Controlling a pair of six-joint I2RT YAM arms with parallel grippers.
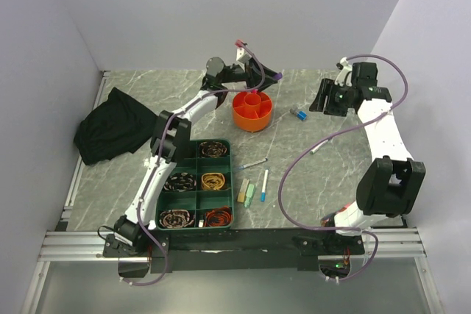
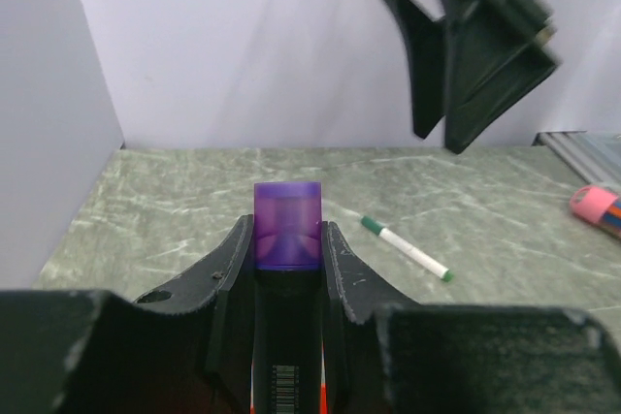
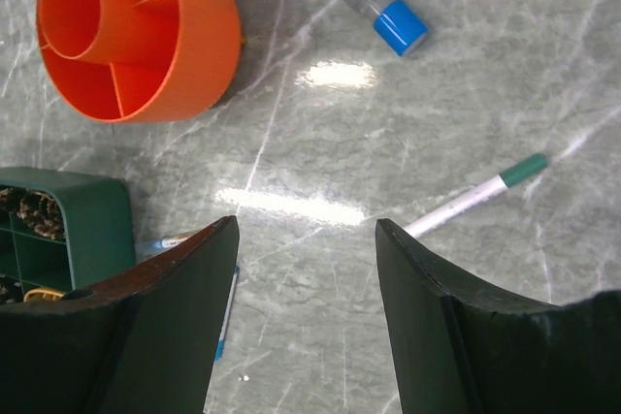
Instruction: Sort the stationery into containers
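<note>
My left gripper (image 1: pixel 266 77) is over the orange round organizer (image 3: pixel 199 55), with a purple-topped dark object (image 2: pixel 287 225) between its fingers. My right gripper is open and empty, above the table right of the organizer. Below it lie a blue-and-grey small cylinder (image 3: pixel 398 26) and a white pen with a green cap (image 3: pixel 456 203). Near the front lie a blue-capped white marker (image 1: pixel 263 186), a green item (image 1: pixel 249 195), a tan item (image 1: pixel 241 190) and a thin pen (image 1: pixel 254 162).
A green compartment tray (image 1: pixel 196 202) with coiled belts fills the front left-centre. A black cloth (image 1: pixel 110 126) lies at the left. The right half of the table is mostly clear.
</note>
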